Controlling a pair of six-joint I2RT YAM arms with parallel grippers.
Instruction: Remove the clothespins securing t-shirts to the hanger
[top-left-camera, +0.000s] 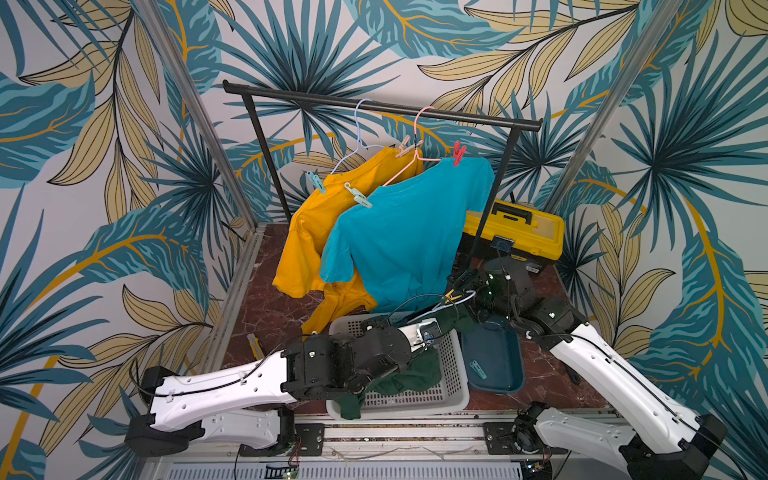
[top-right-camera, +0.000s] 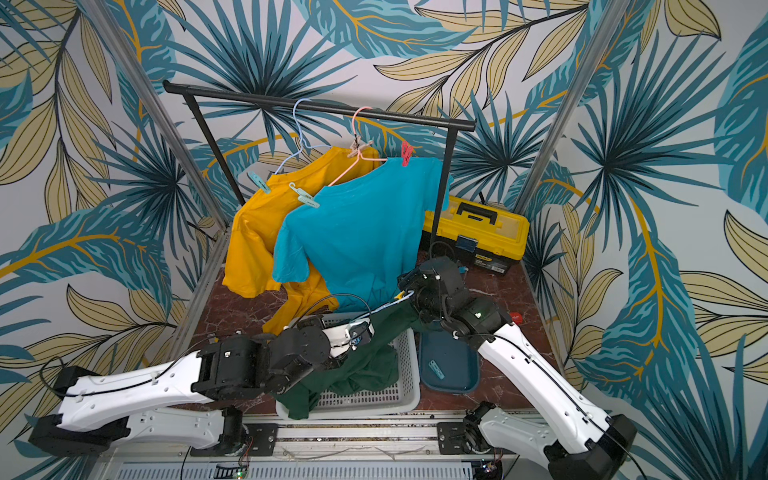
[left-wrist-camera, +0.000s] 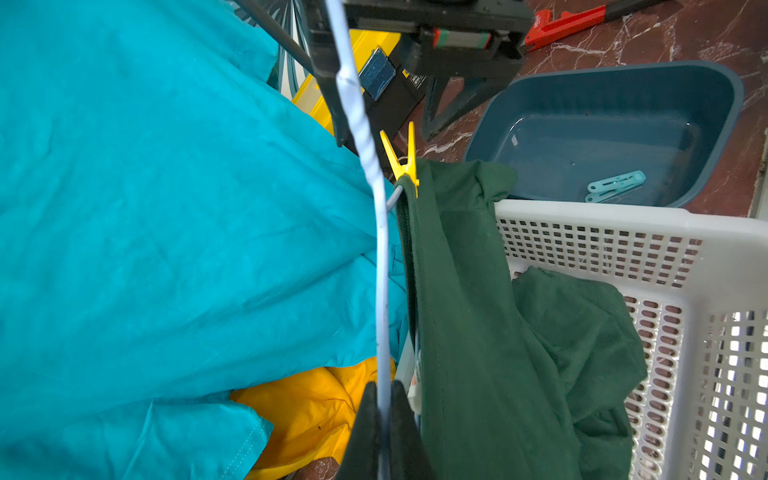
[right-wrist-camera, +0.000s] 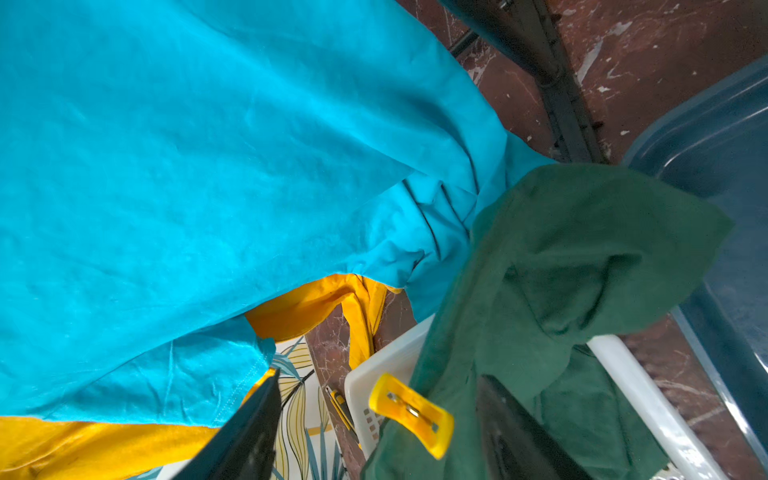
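Observation:
The dark green t-shirt (left-wrist-camera: 480, 344) hangs on a thin pale hanger (left-wrist-camera: 382, 264) over the white basket, part of it lying inside. My left gripper is shut on the hanger's wire. At the shirt's far end, a yellow clothespin (left-wrist-camera: 405, 168) clips cloth and hanger together, its two handles pointing at my right gripper. That gripper stands part open, with the clothespin (right-wrist-camera: 412, 414) lying between its fingers' lines of reach and a gap on both sides. No contact shows. A loose light-blue clothespin (left-wrist-camera: 614, 185) rests in the dark blue bin (left-wrist-camera: 592, 136).
A blue t-shirt (top-left-camera: 408, 224) and a yellow t-shirt (top-left-camera: 308, 240) hang on the black rack (top-left-camera: 376, 106) close behind. Pins on them include a red one (top-left-camera: 458, 153) and a pale one (top-left-camera: 358, 194). The white basket (top-left-camera: 456, 376) stands in front, a yellow toolbox (top-left-camera: 520, 228) back right.

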